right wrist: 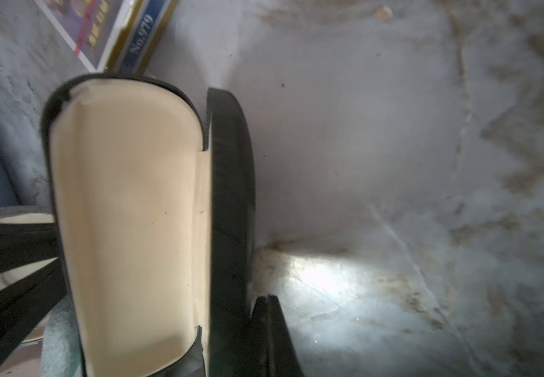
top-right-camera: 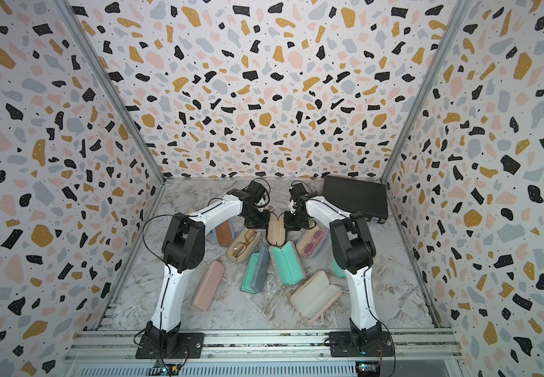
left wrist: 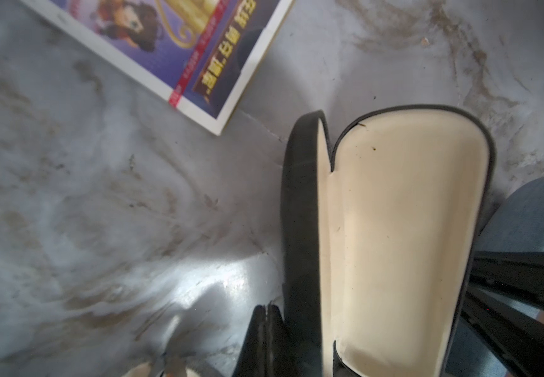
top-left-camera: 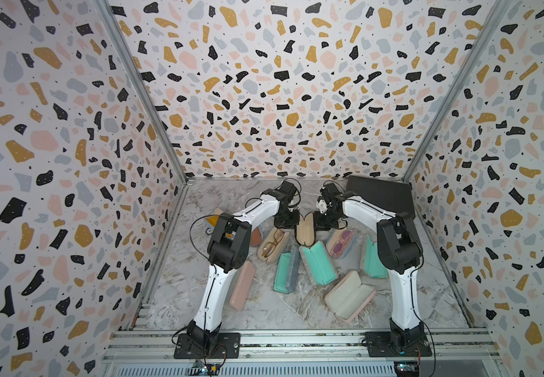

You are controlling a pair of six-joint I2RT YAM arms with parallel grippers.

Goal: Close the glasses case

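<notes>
A black glasses case with beige lining (top-left-camera: pixel 306 230) stands partly open between my two grippers, both halves raised and its inside bare. In the left wrist view, my left gripper is shut against or very near the dark outer wall (left wrist: pixel 302 220) of one half, nothing showing between its fingers. On the opposite side, my right gripper is likewise shut, close along the other half's outer wall (right wrist: pixel 231 201). Whether the fingertips touch the case is hard to tell. Beige lining (right wrist: pixel 133 220) fills much of the right wrist view.
Just in front lies an open turquoise case (top-left-camera: pixel 319 264). Cases with glasses (top-left-camera: pixel 273 243) and purple sunglasses (top-left-camera: pixel 341 242) flank it. A printed box (left wrist: pixel 177 50) lies behind the case. A dark panel (top-left-camera: pixel 378 196) stands at back right; the pale case (top-left-camera: pixel 350 296) lies in front.
</notes>
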